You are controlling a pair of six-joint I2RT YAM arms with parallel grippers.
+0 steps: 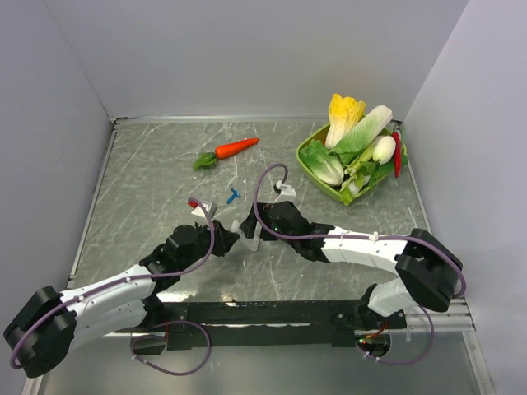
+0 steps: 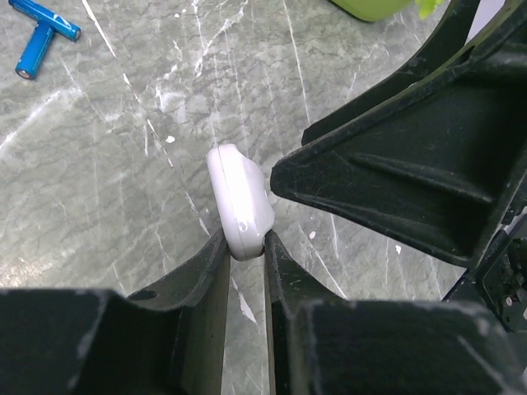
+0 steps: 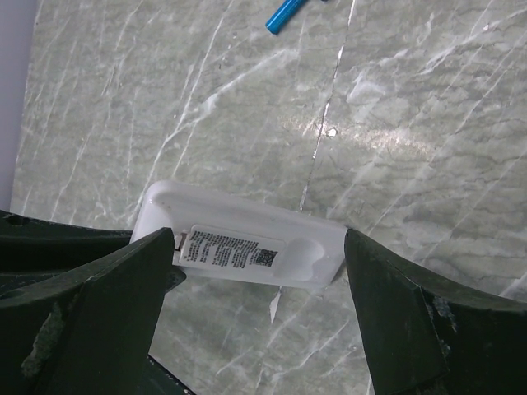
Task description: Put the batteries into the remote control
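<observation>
The white remote control (image 1: 249, 242) is held up above the table between my two grippers. In the left wrist view it shows edge-on, and my left gripper has its fingertips together on the remote's near end. From the right wrist view, the remote (image 3: 300, 222) turns its back face up, with a printed label and a rounded recess. My right gripper is open, its fingers standing wide around the remote; whether they touch it I cannot tell. Two blue batteries (image 2: 37, 49) lie on the table touching in a T shape, farther back.
An orange carrot (image 1: 236, 147) lies at the back of the marble table. A green basket (image 1: 315, 178) full of vegetables stands at the back right. Clear tabletop surrounds the batteries and the left side.
</observation>
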